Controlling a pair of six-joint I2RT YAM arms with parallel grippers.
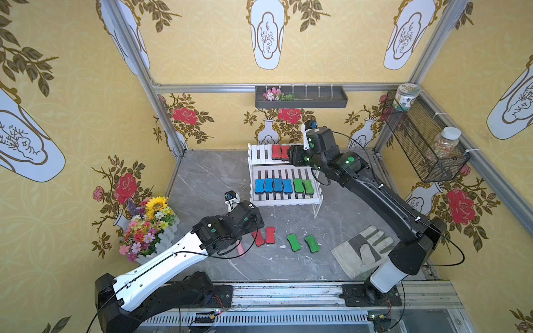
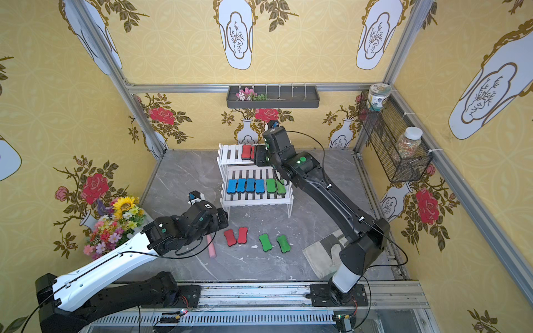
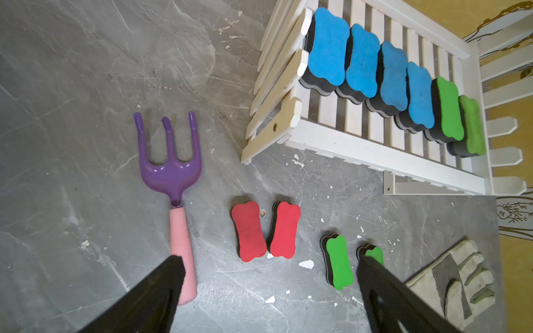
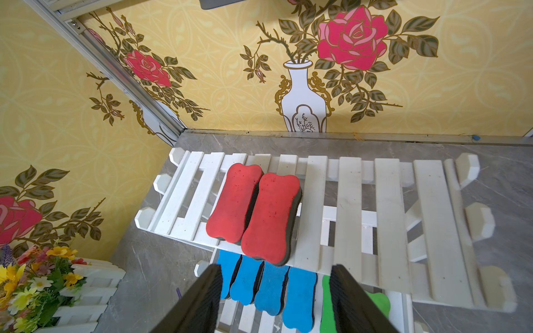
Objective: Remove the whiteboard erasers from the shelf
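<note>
A white slatted shelf holds two red erasers on its top tier and several blue and two green erasers on the lower one. Two red and two green erasers lie on the table before it. My right gripper is above the shelf's top tier, just short of the red erasers in the wrist view, parted with nothing seen between its fingers. My left gripper hangs open and empty over the table at front left.
A purple fork with pink handle lies left of the table erasers. A glove lies front right, a flower planter stands at left, and a wire basket with jars hangs on the right wall.
</note>
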